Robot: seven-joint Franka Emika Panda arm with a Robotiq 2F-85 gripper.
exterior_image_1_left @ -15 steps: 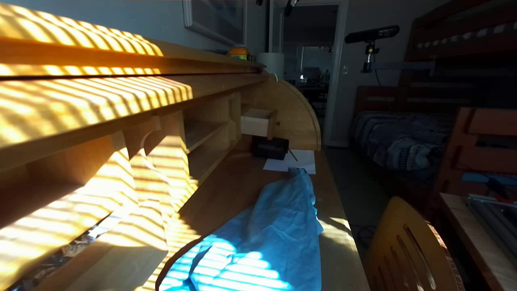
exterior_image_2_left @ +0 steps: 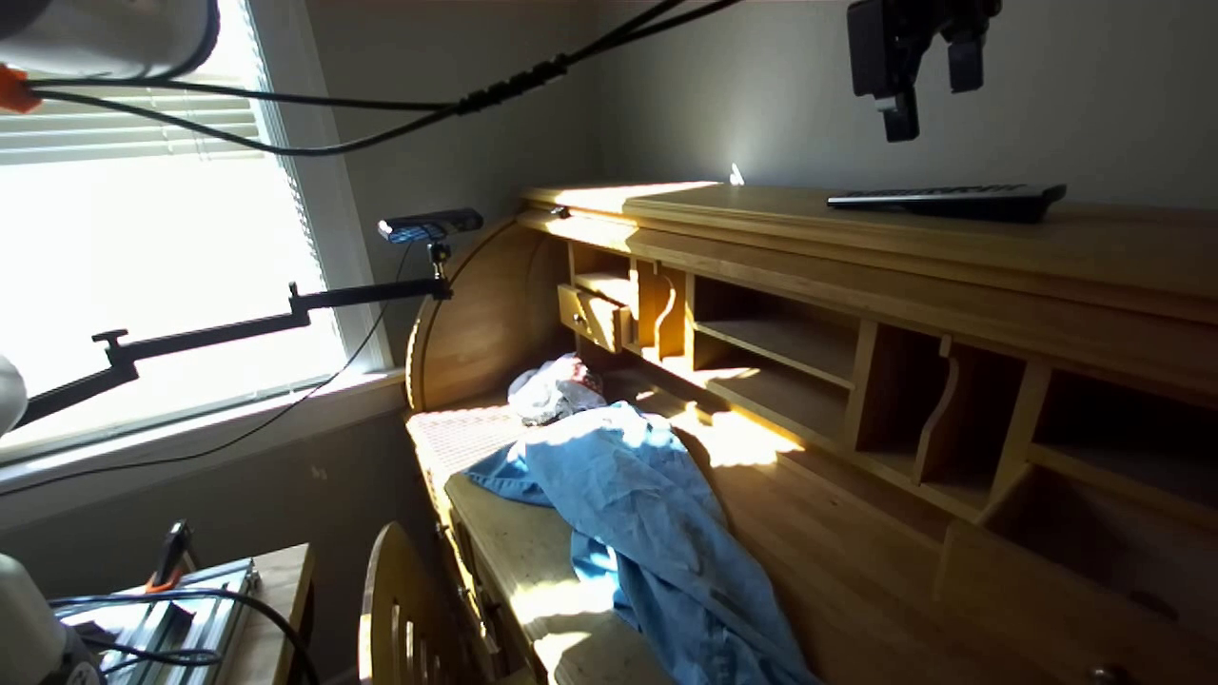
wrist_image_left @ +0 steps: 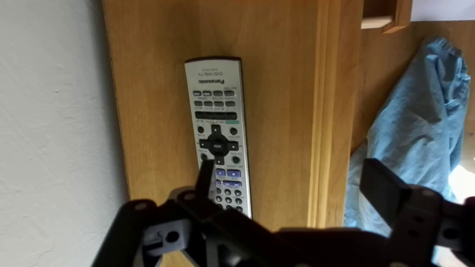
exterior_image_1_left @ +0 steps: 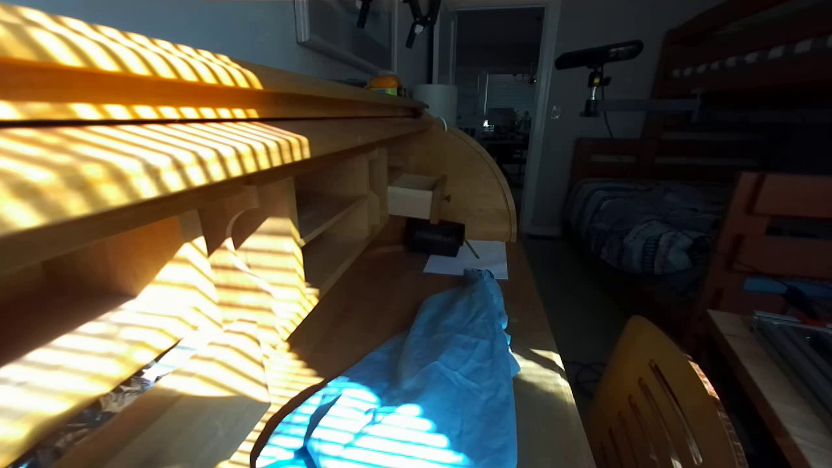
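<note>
A silver and black Panasonic remote control (wrist_image_left: 225,109) lies face up on the wooden desk top (wrist_image_left: 280,111). From the side, the remote (exterior_image_2_left: 948,204) shows as a dark slab near the right end of the top shelf. My gripper stands open, its fingers spread wide with nothing between them. In the wrist view its left finger (wrist_image_left: 205,178) covers part of the remote's lower buttons. Exterior view 2 has the gripper (exterior_image_2_left: 933,97) hanging above the remote, apart from it. Only the fingertips of the gripper (exterior_image_1_left: 391,22) show at the top of exterior view 1.
The wall (wrist_image_left: 53,111) runs close along the desk top's back edge. Blue denim cloth (exterior_image_2_left: 639,514) is spread over the lower desk surface. A small drawer (exterior_image_1_left: 417,195) sticks out under the shelf. An orange and yellow object (exterior_image_1_left: 386,82) rests on top, near a white cylinder (exterior_image_1_left: 438,103).
In exterior view 1 my gripper has come lower and shifted left, so more of its fingers shows. The desk and the cloth look the same.
</note>
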